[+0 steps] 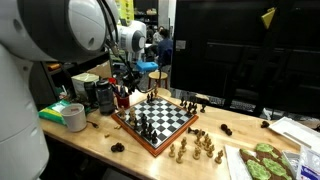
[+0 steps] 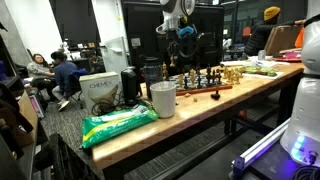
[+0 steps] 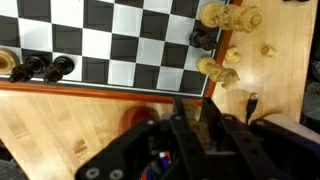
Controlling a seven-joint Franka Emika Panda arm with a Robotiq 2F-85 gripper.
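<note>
The chessboard, framed in reddish-brown wood, lies on the table with dark and pale pieces around its edges. In the wrist view, my gripper is over the wooden table just outside the board's near border. Its fingers are shut on a small pale piece, partly hidden by the gripper; its exact kind is unclear. Exterior view 1 has the gripper above the board's left side, near a red container. Dark pieces and pale pieces stand on the board in the wrist view.
Several pale pieces stand on the table right of the board. A white mug and dark containers sit at the left, and a green bag lies near the table edge. A tray occupies the right.
</note>
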